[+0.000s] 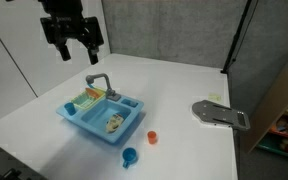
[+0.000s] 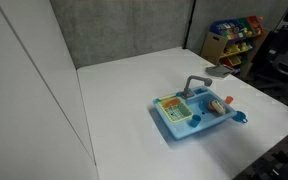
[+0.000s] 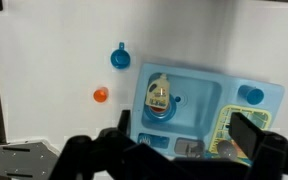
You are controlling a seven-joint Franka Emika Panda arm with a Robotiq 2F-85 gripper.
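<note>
My gripper (image 1: 78, 58) hangs in the air high above the left side of a light blue toy sink (image 1: 97, 127). Its fingers stand wide apart, with nothing between them. Seen from the wrist, the gripper has the sink below it. A cream bottle-shaped item (image 3: 158, 92) lies in the basin. One blue cup (image 3: 254, 95) stands at the sink's end, beside a yellow-green drying rack (image 3: 222, 128). The grey faucet (image 1: 101, 80) rises at the sink's back edge.
On the white table outside the sink are a blue mug (image 1: 130, 156) and an orange cup (image 1: 152, 137). A flat grey tray (image 1: 220, 115) lies farther right. Coloured bins on a shelf (image 2: 232, 38) stand beyond the table. Open tabletop surrounds the sink.
</note>
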